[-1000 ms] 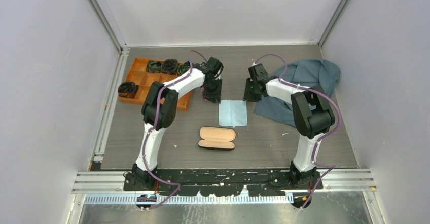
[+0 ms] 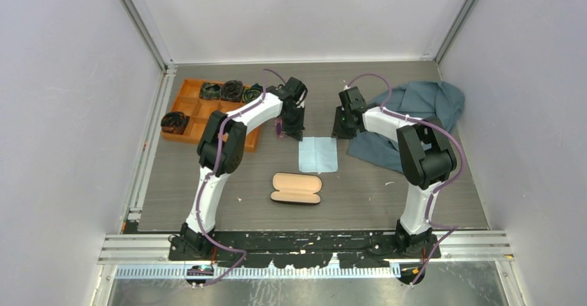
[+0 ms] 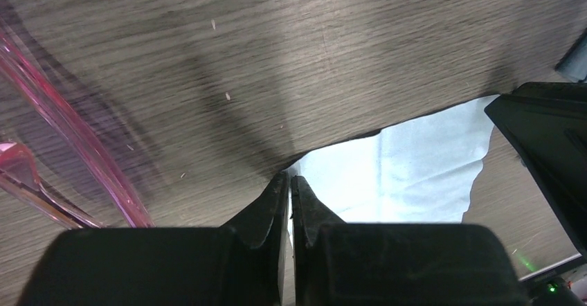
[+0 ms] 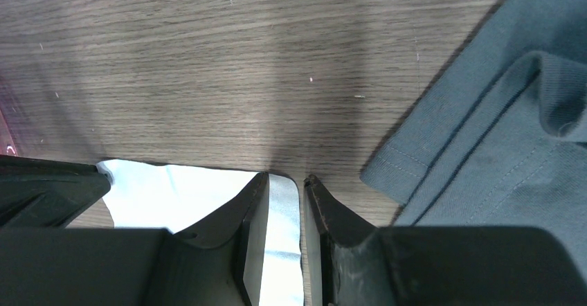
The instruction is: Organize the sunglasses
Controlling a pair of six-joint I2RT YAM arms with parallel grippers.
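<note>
A pale blue cleaning cloth [image 2: 318, 155] lies flat mid-table. My left gripper is down at its upper-left corner, fingertips almost together; my right gripper is at its upper-right corner, fingers slightly apart around the edge. Whether either pinches the cloth I cannot tell. Pink sunglasses [image 3: 93, 150] lie beside my left gripper, partly hidden under the arm in the top view. An open glasses case [image 2: 295, 183] with a tan lining lies below the cloth.
An orange compartment box [image 2: 178, 103] with dark items stands at the left, behind my left arm. A large grey-blue fabric [image 2: 439, 105] lies at the right, under and beside my right arm. Table space around the case is clear.
My left arm has shifted very slightly right, toward the cloth's corner. The right arm and the cloth look unmoved.
</note>
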